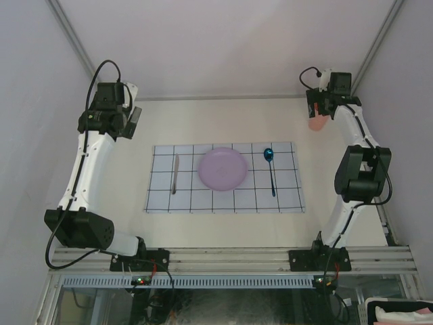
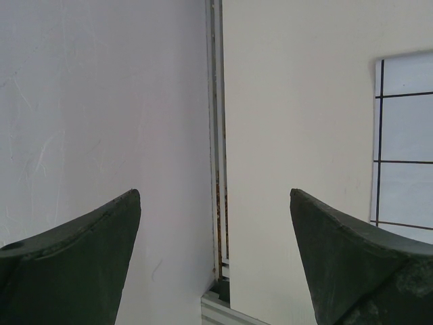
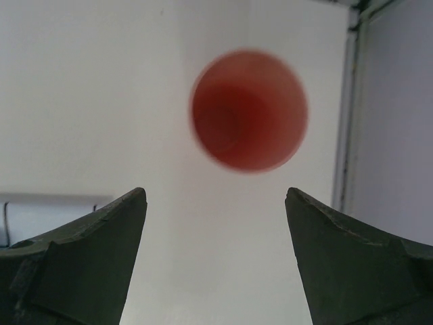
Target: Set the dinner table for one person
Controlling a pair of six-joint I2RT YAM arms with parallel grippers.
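Note:
On the checked mat point(image 1: 237, 202), a purple plate point(image 1: 222, 169) sits between a light knife point(image 1: 176, 172) on the left and a blue spoon point(image 1: 268, 157) on the right. A pink cup point(image 1: 318, 124) stands at the back right, below my right gripper point(image 1: 315, 102); in the right wrist view the cup point(image 3: 249, 112), blurred, appears between and beyond the open fingers, not held. My left gripper point(image 1: 130, 122) hangs open over the back left, with bare table between its fingers in the left wrist view.
The table point(image 1: 189, 122) is clear behind and in front of the mat. Walls and metal rails point(image 1: 365, 54) bound the back and both sides. A bin with cloth point(image 1: 399, 313) is at the lower right, off the table.

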